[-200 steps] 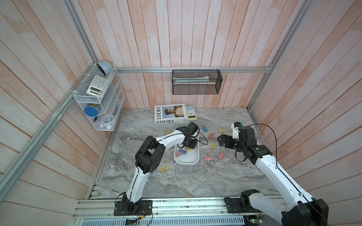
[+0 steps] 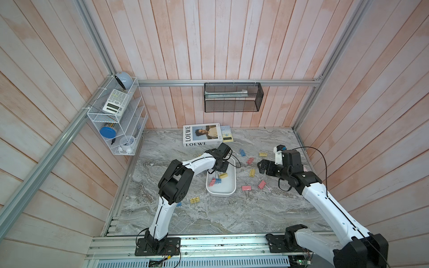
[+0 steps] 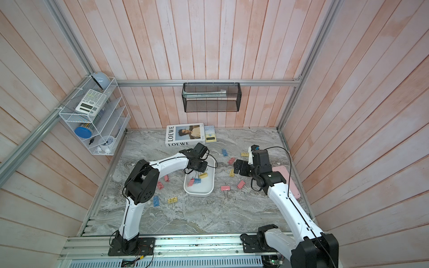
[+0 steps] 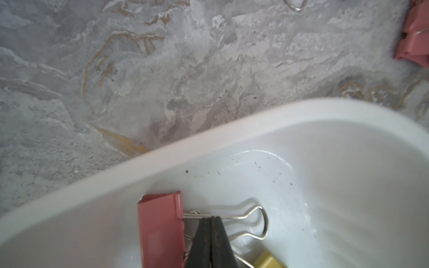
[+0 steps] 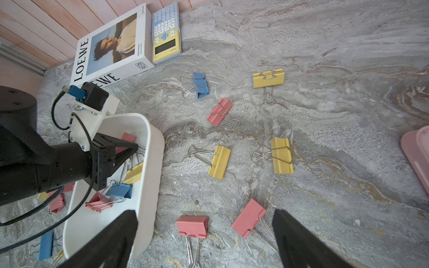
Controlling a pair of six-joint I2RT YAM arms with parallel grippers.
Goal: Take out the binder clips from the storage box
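Observation:
The white storage box (image 3: pixel 199 192) holds pink, blue (image 5: pixel 118 190) and yellow binder clips (image 5: pixel 133 174). My left gripper reaches down into it, shut, just beside a pink clip (image 4: pixel 160 230) with its wire handles under the fingertips; I see nothing clearly held between them. Part of the box is hidden behind the left arm in the top views. My right gripper stands open above the table to the right of the box, nothing between its fingers.
Loose clips in several colours lie around the box, such as a yellow one (image 5: pixel 281 156). A LOEWE box (image 2: pixel 202 134) and a calculator (image 2: pixel 227 134) sit at the back. A pink object (image 3: pixel 292 189) lies at the right edge.
The left arm has shifted slightly toward the left and back of the box, uncovering more of the clips inside. The right arm stays where it was.

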